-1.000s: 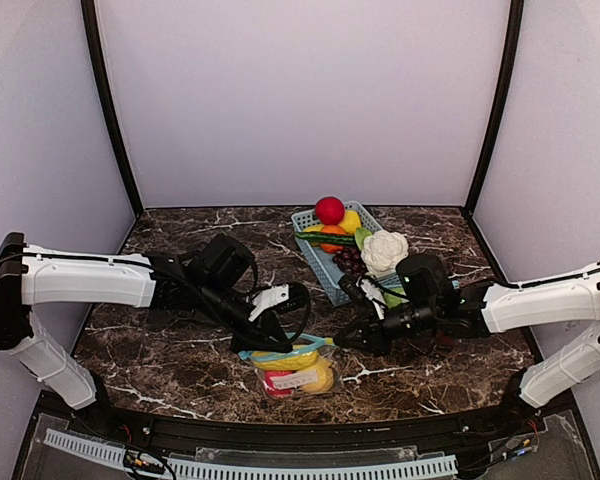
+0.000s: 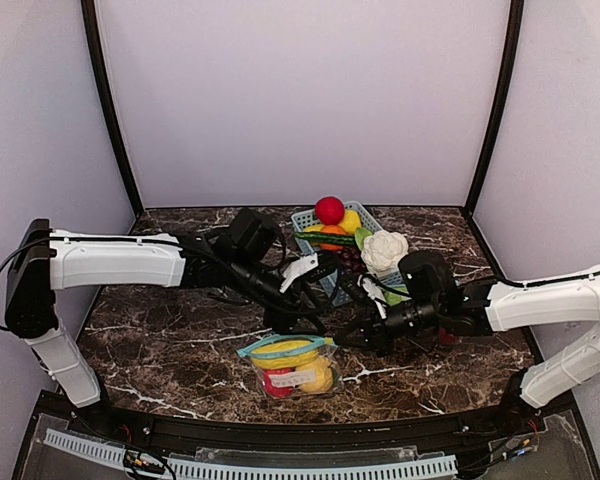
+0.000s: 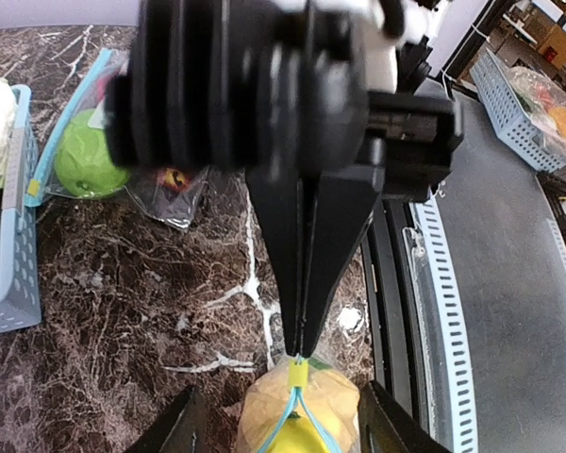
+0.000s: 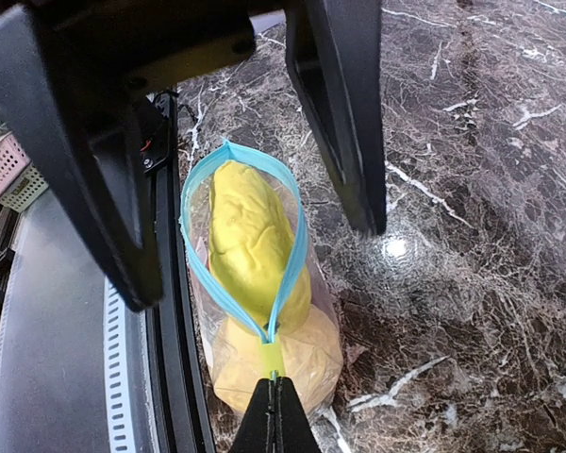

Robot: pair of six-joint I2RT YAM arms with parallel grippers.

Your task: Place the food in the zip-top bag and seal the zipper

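Observation:
The zip bag (image 2: 295, 375) lies at the front holding yellow, red and orange food, its blue zipper rim loose in a loop around the yellow food (image 4: 250, 241). My right gripper (image 2: 338, 340) is shut on the yellow zipper tab (image 3: 298, 375) at the bag's right end (image 4: 272, 359). My left gripper stands part open above the bag, with nothing between its fingers; the right wrist view shows its two fingers (image 4: 335, 142) apart over the zipper.
A blue basket (image 2: 325, 265) of fruit and vegetables, with a cauliflower (image 2: 383, 250), stands behind the grippers. Another bag (image 3: 90, 151) with green food lies beside it. The table's front edge (image 2: 300, 425) runs close to the bag; the left table is clear.
My left gripper has lifted up and back from over the bag, uncovering more of the zipper and yellow food. The right gripper stays in place at the tab.

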